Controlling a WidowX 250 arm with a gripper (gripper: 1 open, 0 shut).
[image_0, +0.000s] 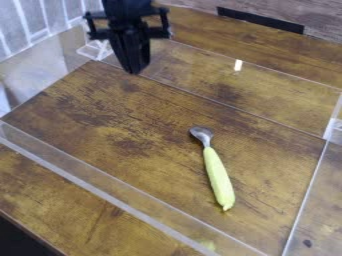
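Note:
My gripper (134, 62) hangs high at the top left, dark and blurred, its upper part cut off by the frame; its narrow tip looks shut, with nothing visible held. A utensil with a pale yellow handle (218, 180) and a small metal head (201, 134) lies on the wooden surface at right of centre, well apart from the gripper.
Clear plastic walls (94, 175) border the wooden work surface (120, 130) on several sides. The middle and left of the surface are bare. A small white strip (238, 65) is at the back.

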